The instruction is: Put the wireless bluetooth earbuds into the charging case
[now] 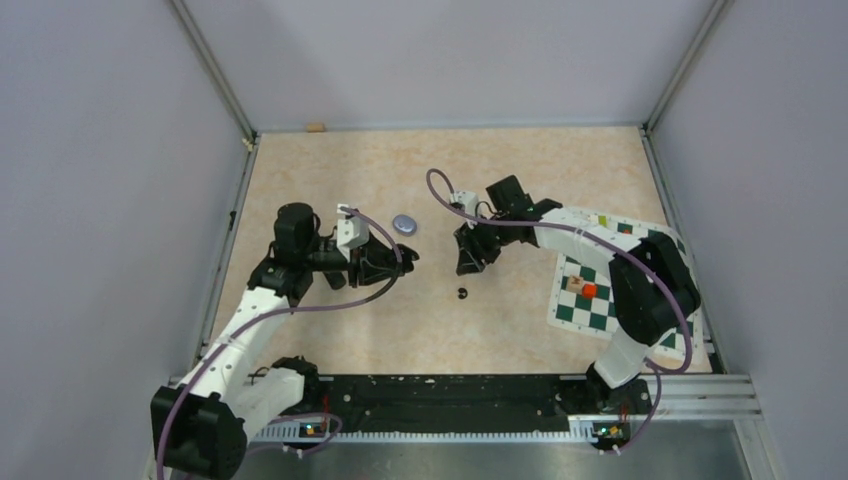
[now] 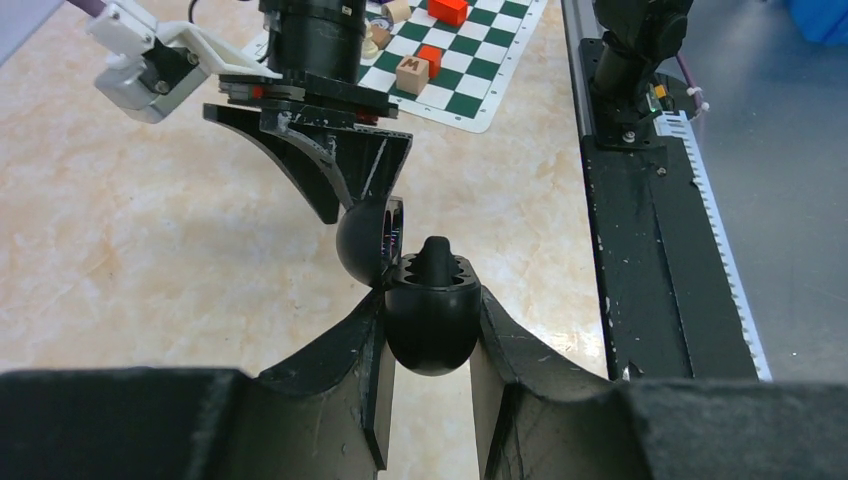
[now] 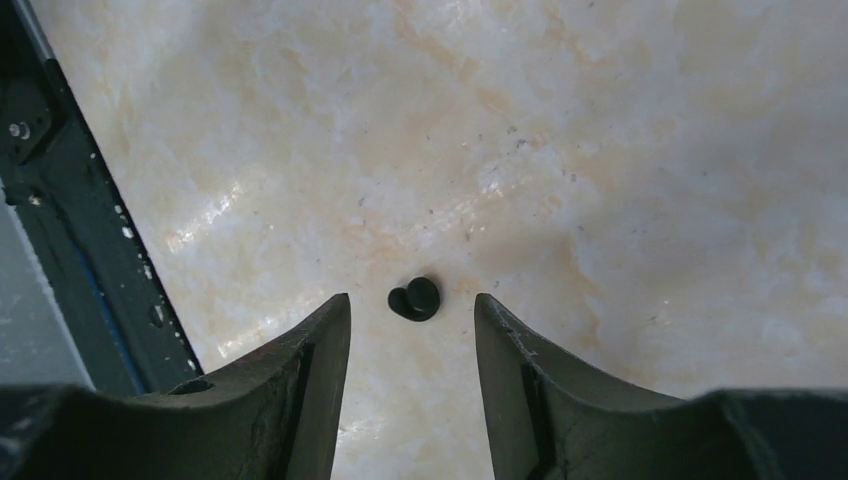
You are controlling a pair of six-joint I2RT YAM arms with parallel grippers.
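Observation:
My left gripper is shut on the black charging case [image 2: 432, 322], held above the table with its rounded lid [image 2: 362, 242] standing open. A dark nub rises from the case's inside; whether it is an earbud I cannot tell. One small black earbud [image 3: 424, 296] lies on the table, seen between the finger lines of my right gripper in the right wrist view. That gripper is open, with nothing held. From the top, the right gripper [image 1: 470, 264] hovers just behind the earbud [image 1: 462, 293], and the case is at the left gripper [image 1: 406, 262].
A grey-blue oval object [image 1: 404, 224] lies behind the left gripper. A green-and-white checkered board [image 1: 566, 314] with blocks, including a wooden one [image 1: 574, 284], lies at the right under the right arm. Bare table surrounds the earbud at the front.

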